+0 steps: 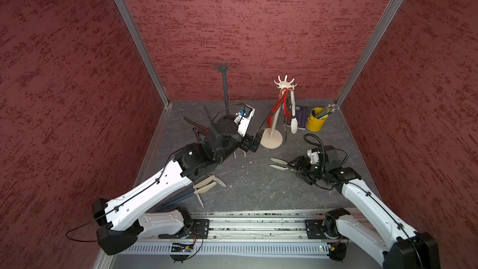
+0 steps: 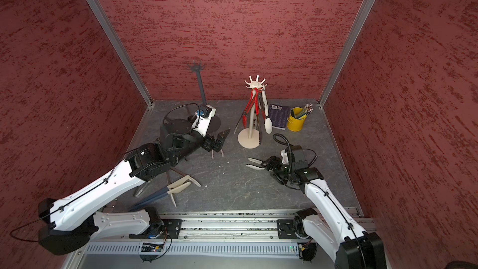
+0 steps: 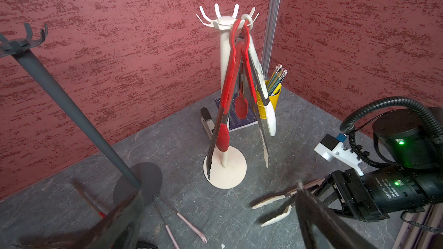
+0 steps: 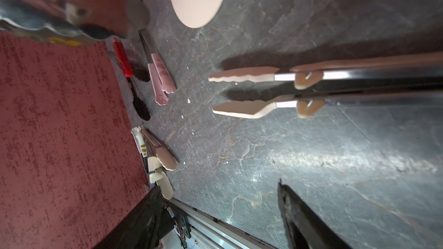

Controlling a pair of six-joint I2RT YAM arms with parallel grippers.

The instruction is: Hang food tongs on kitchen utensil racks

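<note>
Red-handled tongs (image 3: 223, 99) and white-handled tongs (image 3: 270, 120) hang from the cream rack (image 1: 270, 141). My open, empty left gripper (image 1: 254, 142) is raised left of that rack; its fingertips are blurred at the bottom of the left wrist view. On the table, tongs with cream tips (image 4: 244, 110) lie in front of the rack. My right gripper (image 1: 298, 165) is low over these tongs, its fingers apart; in the right wrist view they lie across the frame above its fingertips. Pink tongs (image 4: 163, 76) and blue-handled tongs (image 1: 179, 197) lie farther left.
A dark grey rack (image 3: 97, 133) stands at back left with more tongs around its base. A yellow pencil cup (image 2: 294, 123) and a purple book (image 2: 278, 114) are at back right. The front middle of the table is fairly clear.
</note>
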